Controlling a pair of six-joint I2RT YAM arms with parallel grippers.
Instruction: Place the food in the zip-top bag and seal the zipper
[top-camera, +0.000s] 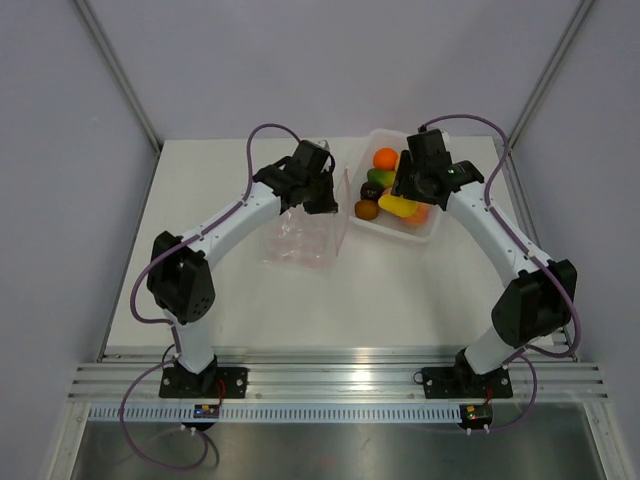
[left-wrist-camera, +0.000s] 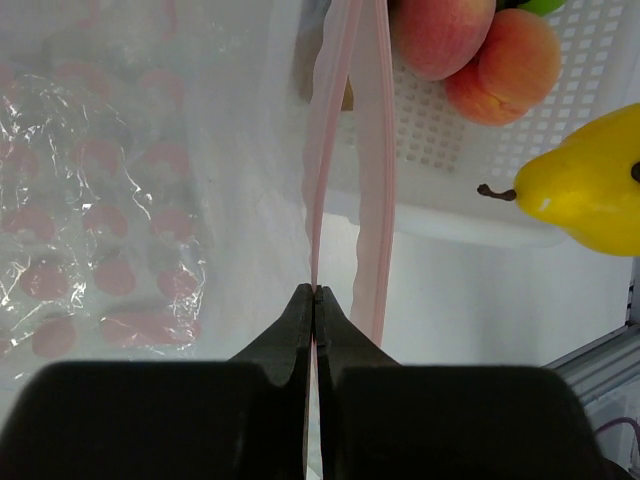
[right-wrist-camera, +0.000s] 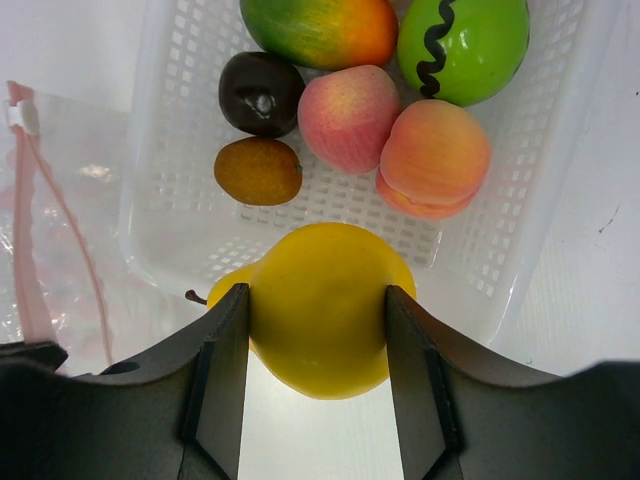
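My left gripper is shut on the pink-edged mouth of the clear zip top bag. Its two pink strips stand apart beyond the fingertips, leaving a gap. In the top view the bag reaches the left side of the white basket. A yellow pear sits between the fingers of my right gripper, which is shut on it at the basket's near part. The pear's stem points toward the bag, as the left wrist view shows too.
Other food lies in the basket: a mango, a dark avocado, a brown kiwi, peaches and a green item. The front of the table is clear.
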